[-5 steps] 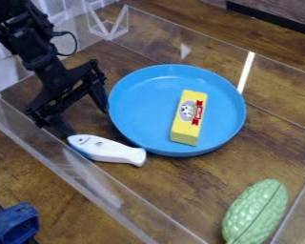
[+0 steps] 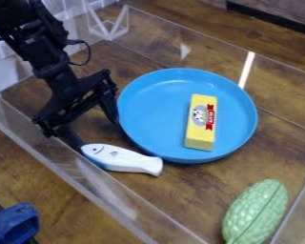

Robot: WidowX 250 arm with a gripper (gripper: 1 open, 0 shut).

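My black gripper [image 2: 79, 124] is low at the left, its dark fingers reaching down beside the white fish-like object [image 2: 123, 160] with a face at one end. Whether the fingers hold it, and how far apart they are, is hard to tell. A blue plate [image 2: 162, 105] lies to the right of the gripper, with a yellow box [image 2: 201, 123] on it.
A green ridged object [image 2: 254, 212] lies at the lower right, and a blue item [image 2: 11, 227] at the lower left corner. Clear barriers border the wooden surface [image 2: 168, 200]. Bare wood shows right of the plate.
The white object, the blue plate and the yellow box on it have shifted slightly right and down. The gripper has moved slightly along with them.
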